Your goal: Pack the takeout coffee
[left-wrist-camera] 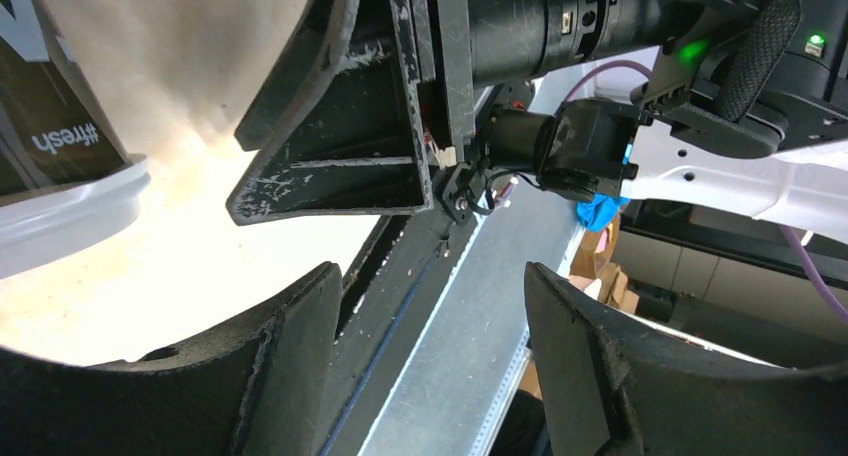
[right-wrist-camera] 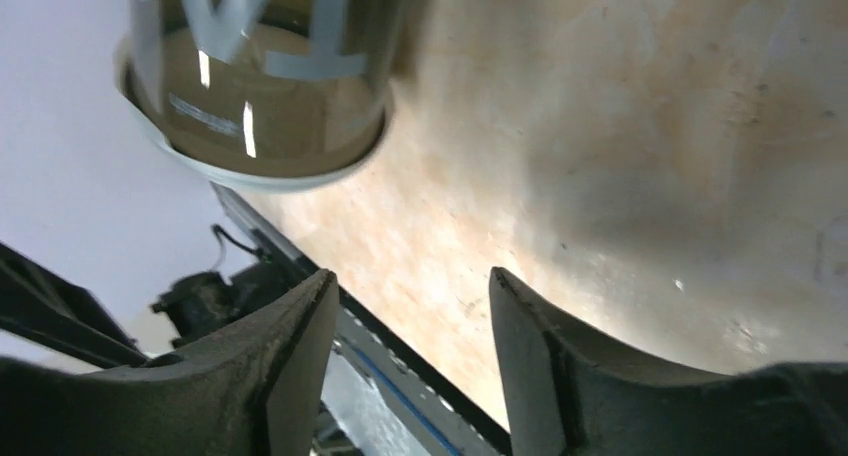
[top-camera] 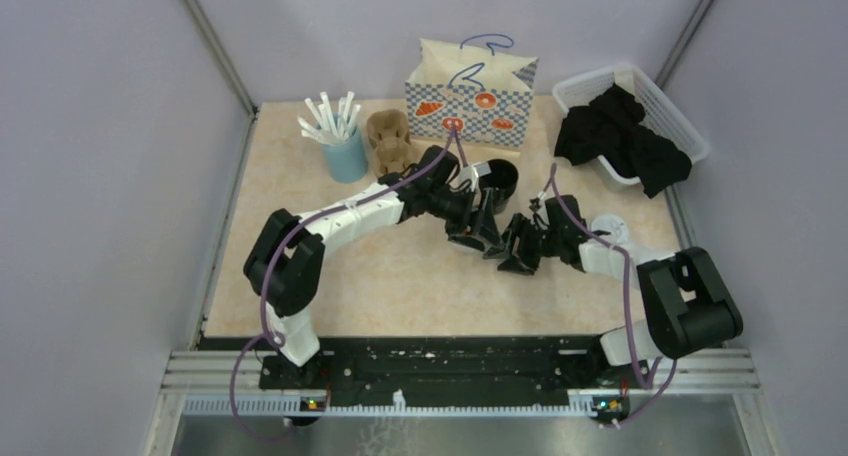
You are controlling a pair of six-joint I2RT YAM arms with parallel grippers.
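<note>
In the top view my left gripper (top-camera: 487,241) and right gripper (top-camera: 513,248) are close together over the middle of the table. A coffee cup with a white lid (top-camera: 467,243) is mostly hidden under the left one. In the left wrist view the printed dark cup (left-wrist-camera: 62,136) is at the left edge, clear of the left gripper, whose fingers stand apart with nothing between. The right wrist view has the dark printed cup (right-wrist-camera: 270,86) at upper left; the right gripper is open over bare table. Behind the grippers stands a dark open cup (top-camera: 499,179).
A checked paper bag (top-camera: 470,113) is at the back, beside a brown cup carrier (top-camera: 388,136) and a blue holder (top-camera: 347,159) of straws. White lids (top-camera: 610,228) lie by the right arm. A white basket (top-camera: 668,116) holds black cloth. The front left is clear.
</note>
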